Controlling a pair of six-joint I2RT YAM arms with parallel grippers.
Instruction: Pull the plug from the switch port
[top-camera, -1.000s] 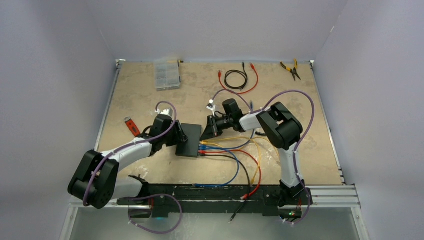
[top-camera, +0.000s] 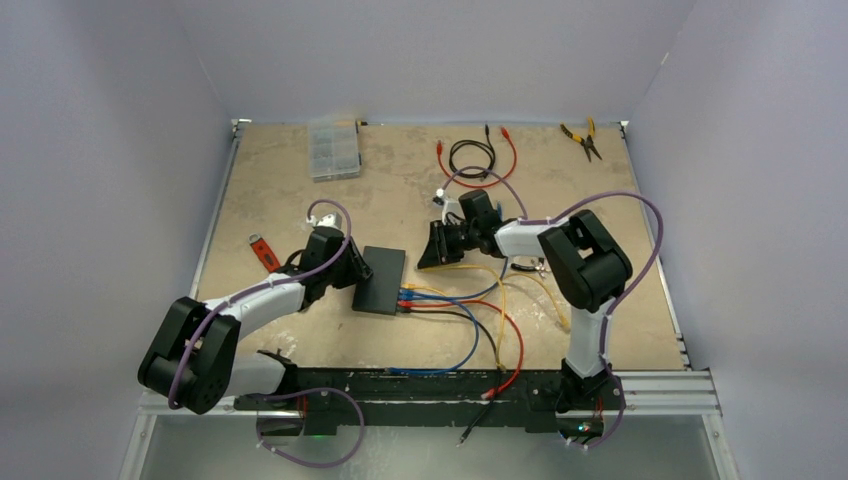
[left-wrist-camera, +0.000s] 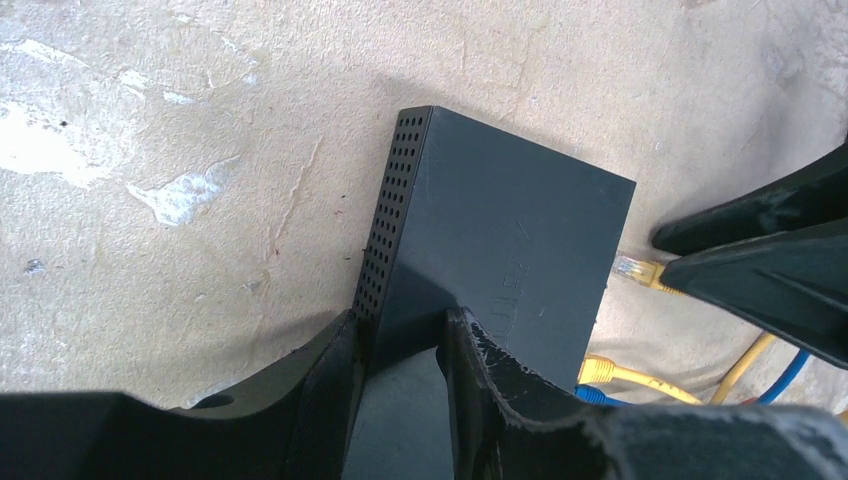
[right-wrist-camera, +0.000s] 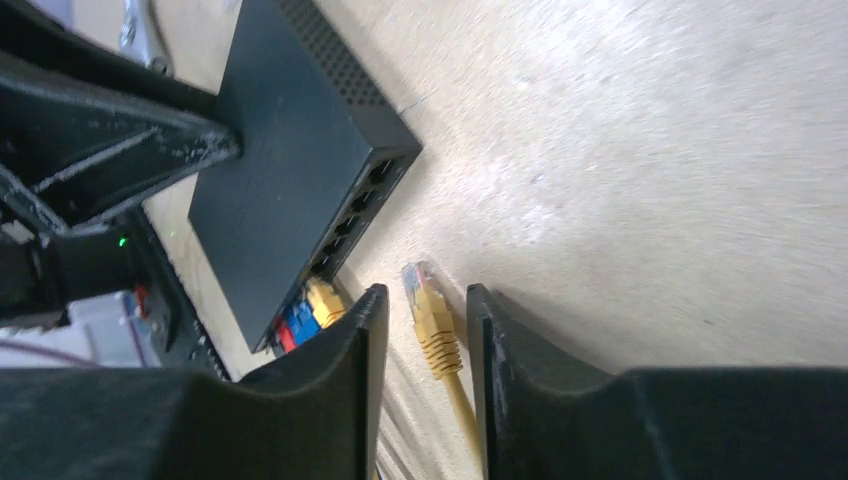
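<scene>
The black switch (top-camera: 378, 280) lies on the board, with yellow, blue, red and black cables running from its right side. My left gripper is closed on the switch's upper left part. A yellow RJ45 plug (right-wrist-camera: 433, 320) with a clear tip lies on the board, out of the switch and apart from its row of ports (right-wrist-camera: 360, 208). My right gripper is part open just above that plug, a finger to either side; contact cannot be told. Other yellow and blue plugs (left-wrist-camera: 598, 369) sit in the lower ports.
A clear organiser box (top-camera: 335, 150), coiled red and black cables (top-camera: 472, 158) and pliers (top-camera: 583, 140) lie at the back. A red tool (top-camera: 264, 252) is at the left. Small tools lie behind the yellow cables, right of centre.
My right gripper has moved right and slightly up in the top view, away from the switch, and the yellow cable's loop has shifted. The left arm is nearly still.
</scene>
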